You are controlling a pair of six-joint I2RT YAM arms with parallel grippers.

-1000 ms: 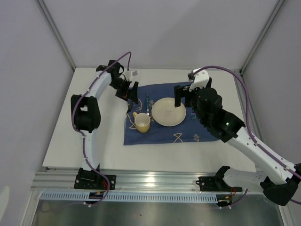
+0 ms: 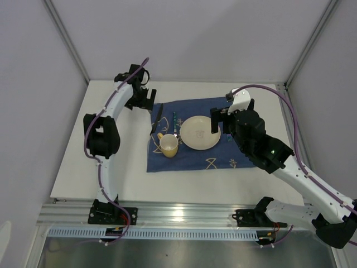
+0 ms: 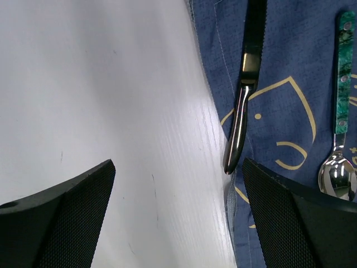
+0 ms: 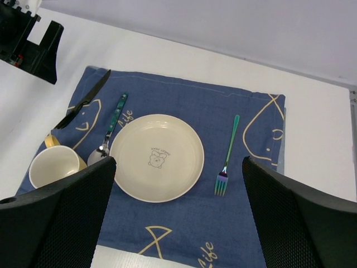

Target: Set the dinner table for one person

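Note:
A cream plate [image 4: 158, 181] lies in the middle of the dark blue cloth [image 4: 184, 234]. Left of it are a spoon with a green handle [image 4: 114, 120], a black-handled knife [image 4: 85, 100] near the cloth's left edge, and a cream mug [image 4: 54, 167]. The fork [image 4: 227, 156] lies to the plate's right. Above the bare table just left of the knife, my left gripper stands open and empty. My right gripper is open too, raised over the right part of the cloth, nothing between its fingers.
White table [image 2: 131, 173] is bare to the left of the cloth and in front of it. Grey walls [image 2: 184, 39] close in the back and both sides. In the top view, the right arm [image 2: 295, 178] covers the cloth's right end.
My left gripper has moved left and back, off the knife, which now shows whole on the cloth. The right gripper has shifted slightly right and toward the front.

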